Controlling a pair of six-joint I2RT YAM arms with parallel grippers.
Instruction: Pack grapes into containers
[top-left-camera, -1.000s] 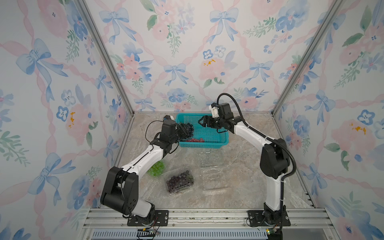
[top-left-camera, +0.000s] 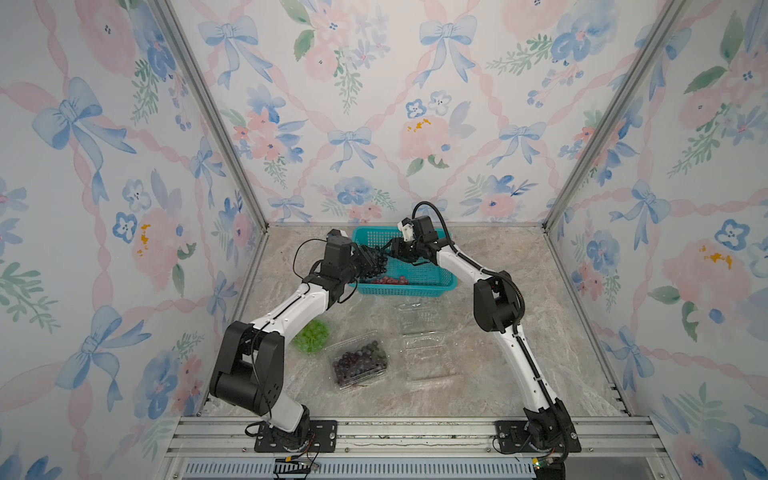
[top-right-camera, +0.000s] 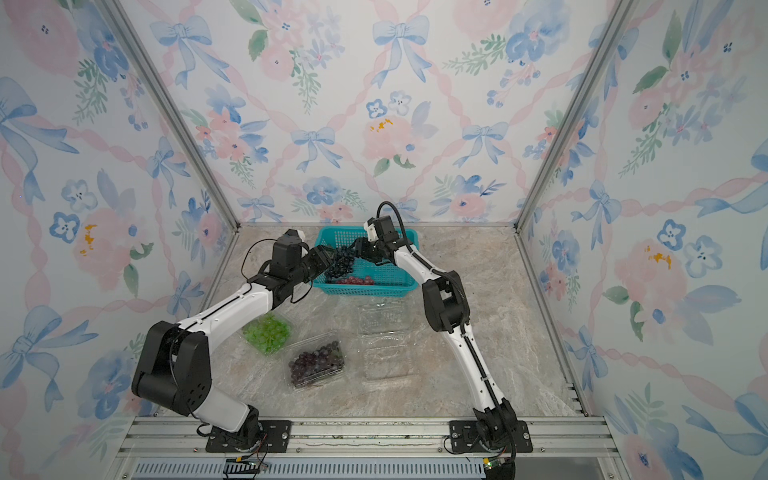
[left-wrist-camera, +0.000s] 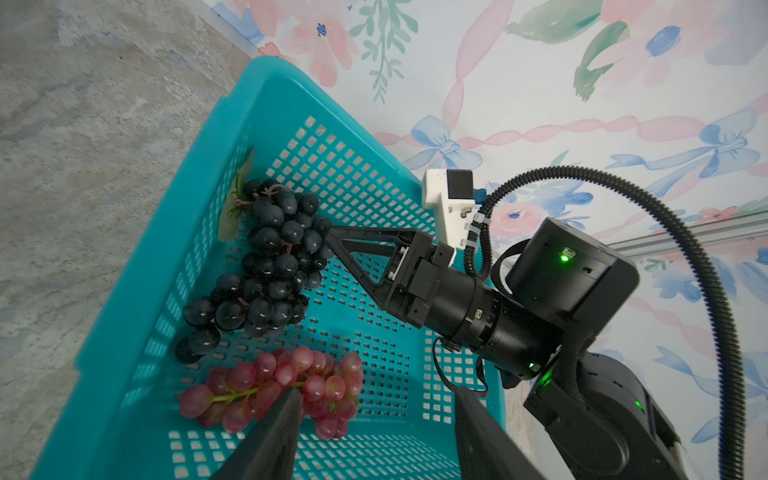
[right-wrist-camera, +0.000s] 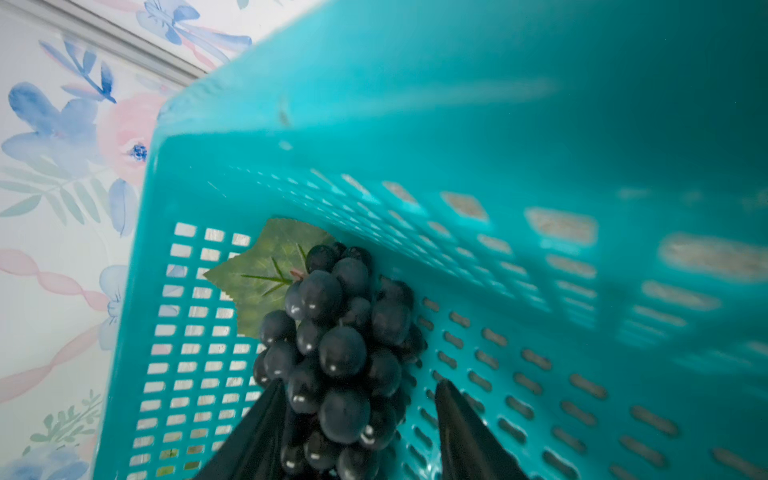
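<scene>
In the left wrist view, a bunch of black grapes with a green leaf lies along one end of the teal basket. Beside it on the basket floor is a smaller bunch of red grapes. My right gripper reaches into the basket with its fingers apart at the black bunch's side. In the right wrist view the black grapes show beyond and between the spread fingers of my right gripper; whether they touch is unclear. My left gripper hangs open above the basket's end, holding nothing.
An empty clear clamshell lies open in front of the basket. Left of it stand a clear container of dark grapes and a container of green grapes. The table's right side is free.
My right arm has swung left and lowered, bringing its gripper from mid-basket to the black grapes. The left arm has shifted only slightly. The grapes and containers look unmoved.
</scene>
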